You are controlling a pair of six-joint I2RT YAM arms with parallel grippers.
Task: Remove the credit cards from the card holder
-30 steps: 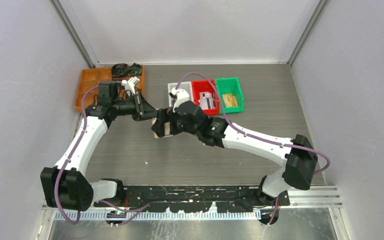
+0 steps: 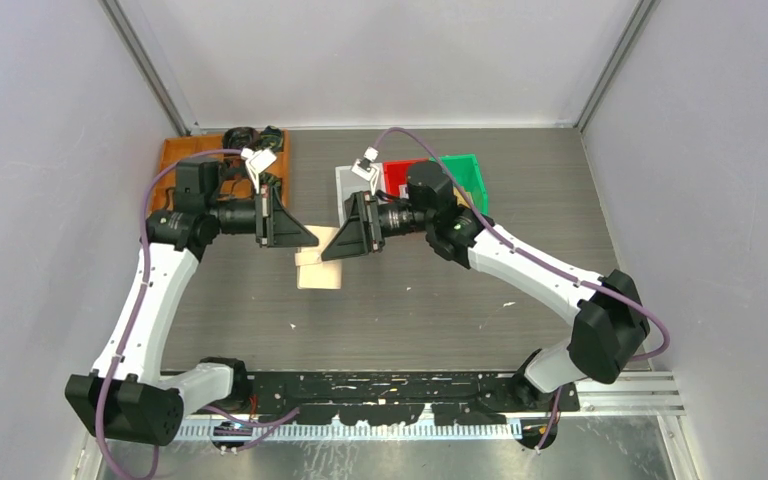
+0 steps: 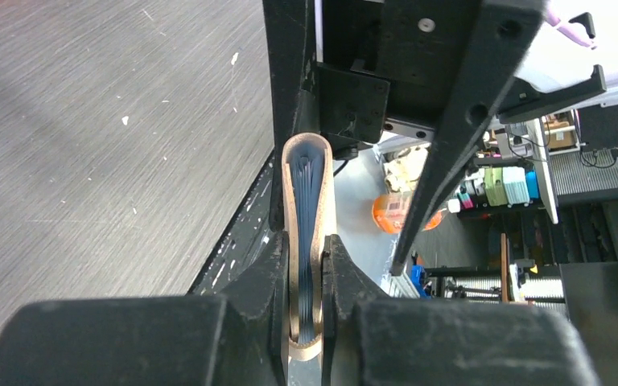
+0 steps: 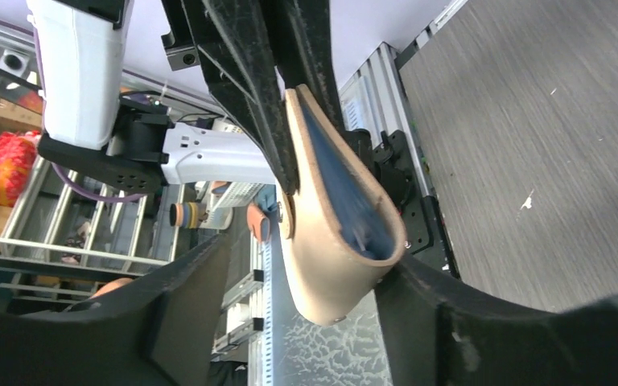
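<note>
The tan card holder [image 2: 320, 272] is held above the table between both arms. My left gripper is shut on it; in the left wrist view the holder's tan outer walls [image 3: 290, 241] stand upright around dark layered inner sleeves. In the right wrist view the card holder [image 4: 322, 265] shows its open end, with a dark blue lining inside. My right gripper stands partly open around this end, its fingers [image 4: 181, 305] blurred on either side. One left finger [image 4: 245, 80] presses on the holder there. No separate card can be made out inside.
At the back stand a grey bin [image 2: 346, 185], a red bin [image 2: 395, 176] and a green bin [image 2: 468, 175], partly behind the right arm. An orange divided tray [image 2: 175, 152] is at back left. The table [image 2: 410, 320] in front is clear.
The right gripper has drawn back slightly right and turned, uncovering more of the holder. The left gripper and holder have shifted a little toward the front. The right arm now covers more of the bins.
</note>
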